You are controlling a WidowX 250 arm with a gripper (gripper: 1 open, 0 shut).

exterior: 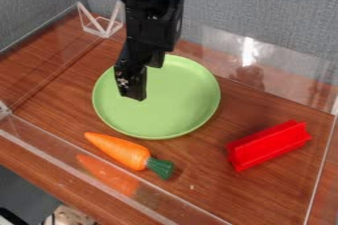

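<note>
My black gripper (pixel 132 76) hangs from the top centre over the left part of a green plate (pixel 179 111), fingers pointing down. Nothing shows held in it, though the gap between its fingers is hard to make out. A toy carrot (pixel 119 150) with a green top lies in front of the plate. A red block (pixel 267 145) lies to the right of the plate.
The wooden table (pixel 59 91) is bordered by low clear panels and grey fabric walls (pixel 264 12). A white wire frame (pixel 99 22) stands at the back left corner. Bare wood surrounds the objects.
</note>
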